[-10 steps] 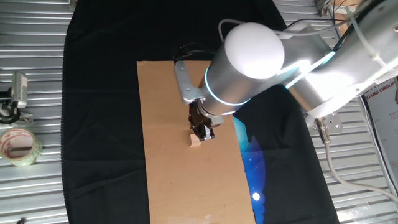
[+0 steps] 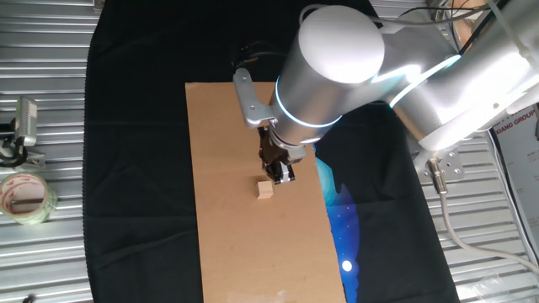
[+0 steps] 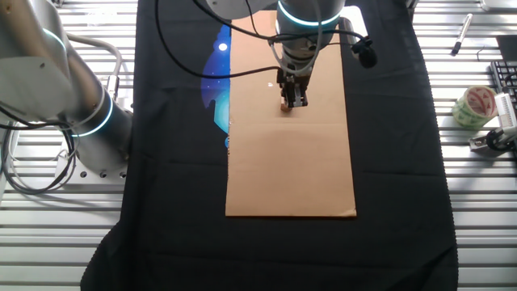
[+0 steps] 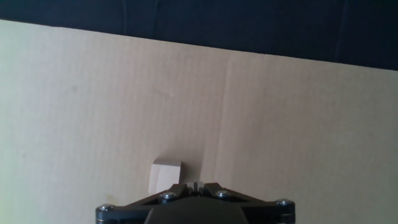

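Note:
A small, pale wooden block [image 2: 265,189] rests on the brown cardboard sheet [image 2: 244,244]. My gripper [image 2: 285,175] is just beside and partly above it in exterior view 1, with a narrow patch of cardboard showing between. In the wrist view the two fingertips of the gripper meet, with nothing visible between them. The block [image 4: 165,173] lies left of these tips there, its lower part cut off by the gripper body. From exterior view 2 the gripper [image 3: 296,99] covers much of the block [image 3: 285,107].
Black cloth [image 2: 139,168] surrounds the cardboard. A blue patterned piece [image 2: 341,227] sticks out from under its right edge. A tape roll [image 2: 28,199] stands far left on the ribbed metal table. Most of the cardboard is bare.
In exterior view 1 my gripper has shifted slightly right and toward the top of the picture, away from the block. The block stays where it was.

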